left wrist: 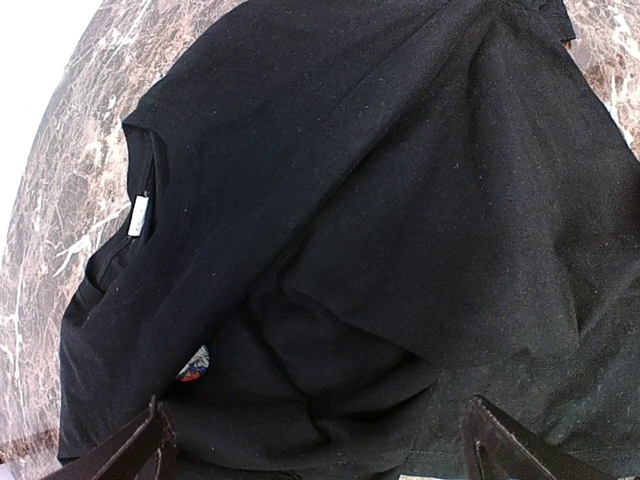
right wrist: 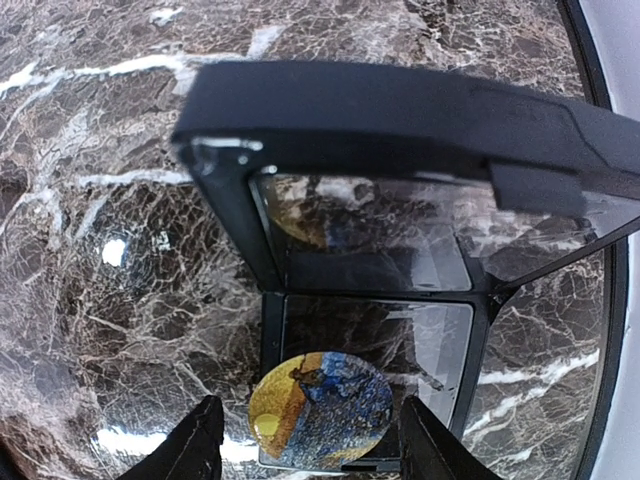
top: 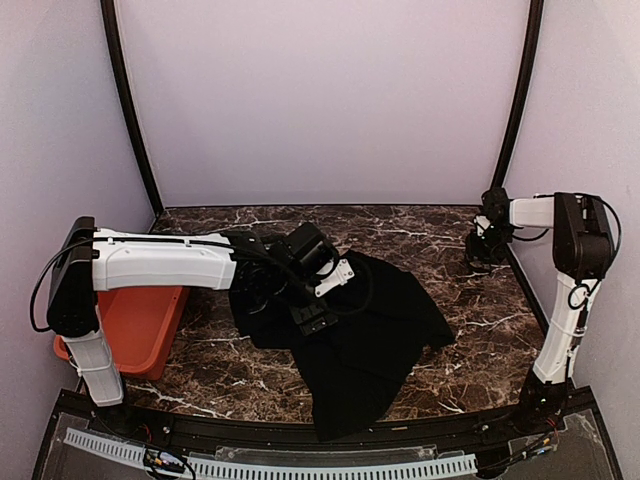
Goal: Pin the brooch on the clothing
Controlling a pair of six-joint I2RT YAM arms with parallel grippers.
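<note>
In the right wrist view a round brooch (right wrist: 320, 410) with a blue and gold picture lies in the near part of a clear-lidded black-framed box (right wrist: 375, 300), its lid raised. My right gripper is open, one finger on either side of the brooch, not gripping it. The black garment (top: 370, 330) lies spread on the table, its white neck label (left wrist: 139, 216) showing in the left wrist view. Over the garment stands my left gripper, open and empty. A small patterned round piece (left wrist: 195, 364) peeks out of a fold near its left finger.
An orange bin (top: 150, 330) stands at the table's left, under the left arm. The box sits close to the right wall (top: 600, 120). Bare marble tabletop (top: 420, 232) lies between garment and box.
</note>
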